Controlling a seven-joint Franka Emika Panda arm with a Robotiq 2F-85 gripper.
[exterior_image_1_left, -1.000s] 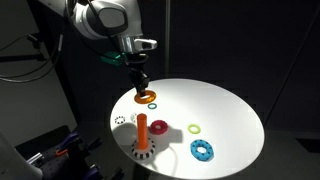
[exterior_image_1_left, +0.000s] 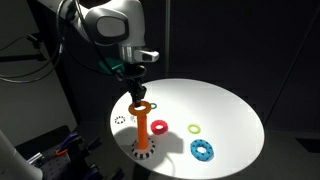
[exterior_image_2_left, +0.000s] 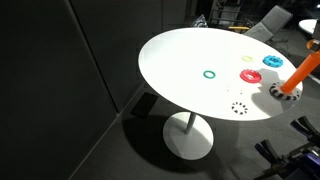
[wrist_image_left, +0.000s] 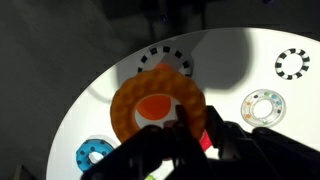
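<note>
An orange ring (wrist_image_left: 158, 105) is gripped by my gripper, shut on the ring's rim. In exterior view 1 the orange ring (exterior_image_1_left: 140, 108) appears at the top of an upright orange post (exterior_image_1_left: 142, 128). Seen from the wrist, the tip of the orange post (wrist_image_left: 155, 107) shows through the ring's hole, a little off centre. Whether the ring touches the post, I cannot tell. The post rises from a black-and-white patterned base (exterior_image_1_left: 143, 148). In exterior view 2 the orange post (exterior_image_2_left: 300, 74) stands at the right edge; my gripper is hardly visible there.
On the white round table (exterior_image_1_left: 235, 125) lie a red ring (exterior_image_1_left: 160, 127), a blue ring (exterior_image_1_left: 202, 150), a yellow-green ring (exterior_image_1_left: 194, 129) and a small teal ring (exterior_image_2_left: 209, 74). A black-and-white ring (wrist_image_left: 292, 64) and a pale dotted ring (wrist_image_left: 262, 107) lie flat too. The table's right part is clear.
The arm has come forward and down with the orange ring, from behind the post to its top. The post and the rings on the table have stayed put.
</note>
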